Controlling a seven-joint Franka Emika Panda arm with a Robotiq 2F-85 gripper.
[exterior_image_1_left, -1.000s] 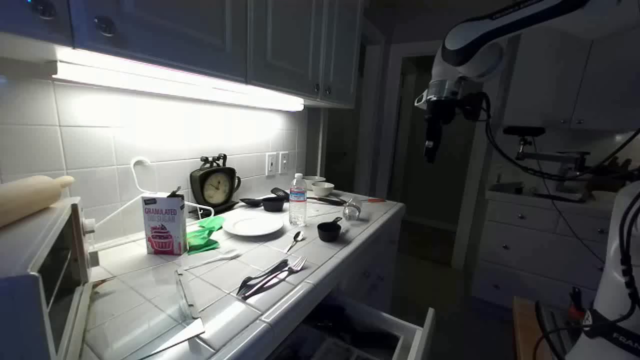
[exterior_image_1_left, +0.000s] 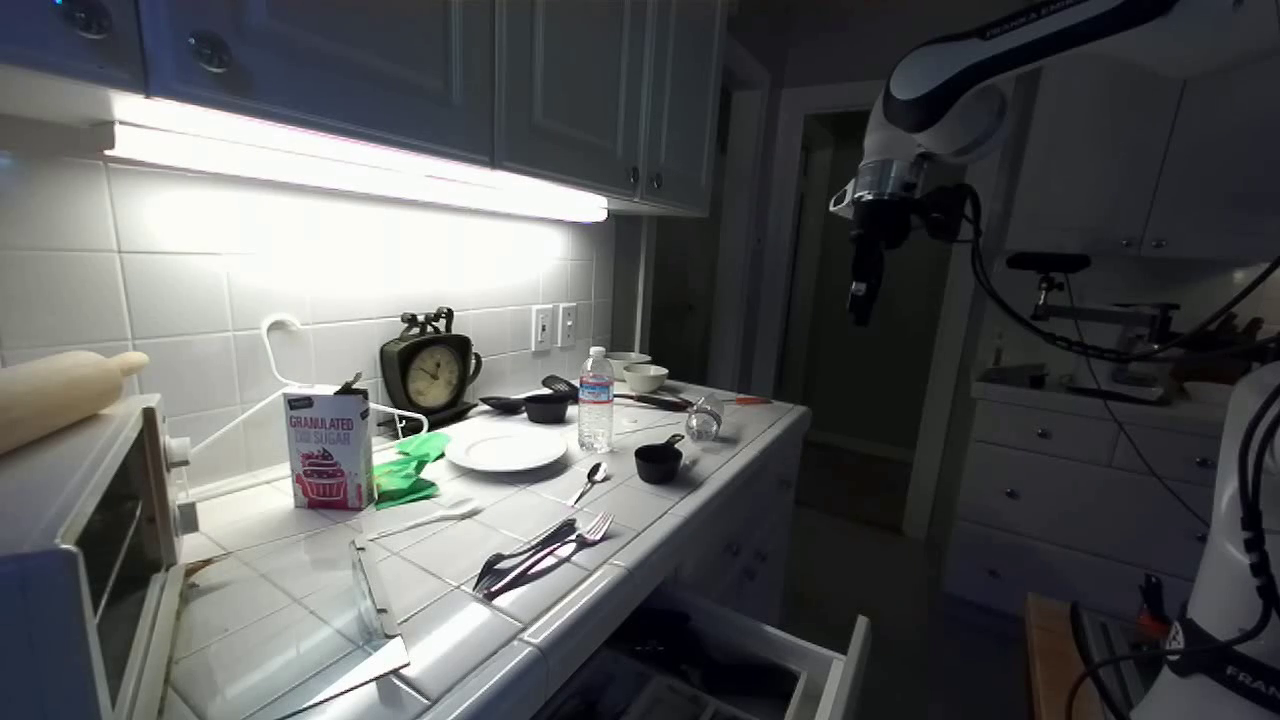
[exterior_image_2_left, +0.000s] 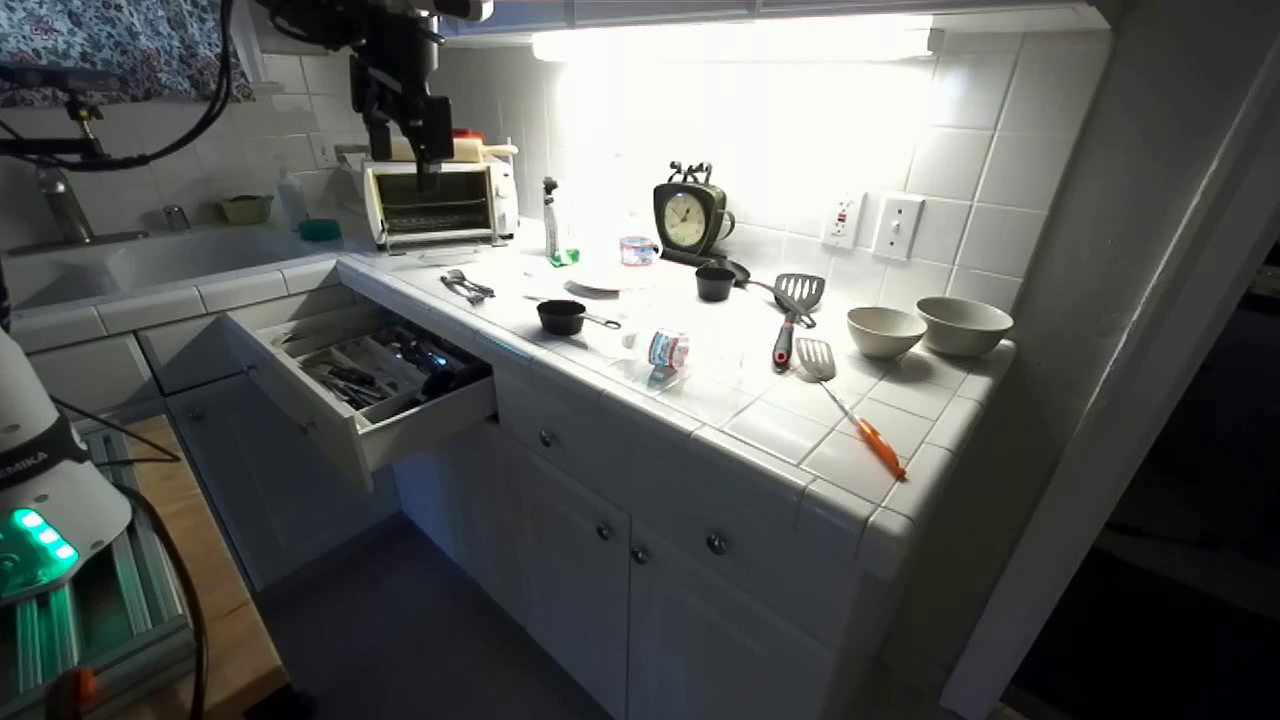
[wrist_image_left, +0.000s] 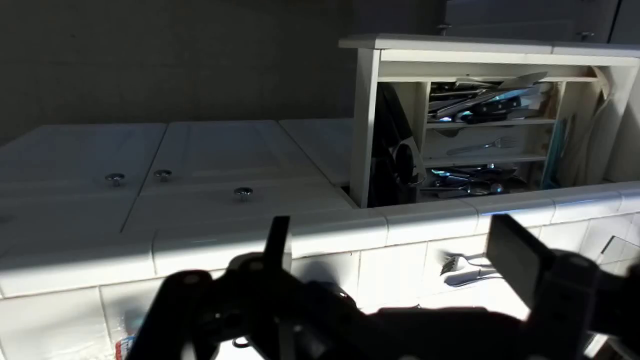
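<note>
My gripper is open, its two fingers wide apart and nothing between them. In the second exterior view the gripper (exterior_image_2_left: 408, 138) hangs in the air at the upper left, well above the counter. The pulled-out drawer (exterior_image_2_left: 360, 450) holds utensils in compartments; in the wrist view a lone fork (wrist_image_left: 483, 146) lies in its middle slot. On the counter near the drawer lie a fork (exterior_image_1_left: 588, 532) and other dark-shadowed cutlery. A spoon (exterior_image_1_left: 589, 482) rests farther back. A black measuring cup (exterior_image_1_left: 657, 463) stands near the counter edge, in front of a clear bottle (exterior_image_1_left: 596, 408).
A white plate (exterior_image_1_left: 504, 451), sugar box (exterior_image_1_left: 329, 450), green cloth (exterior_image_1_left: 411, 470) and clock (exterior_image_1_left: 427, 372) occupy the counter. Two bowls (exterior_image_2_left: 885, 332) and an orange-handled turner (exterior_image_2_left: 879, 446) sit at its far end. The toaster oven (exterior_image_2_left: 441, 202) stands by the wall. Air around the gripper is clear.
</note>
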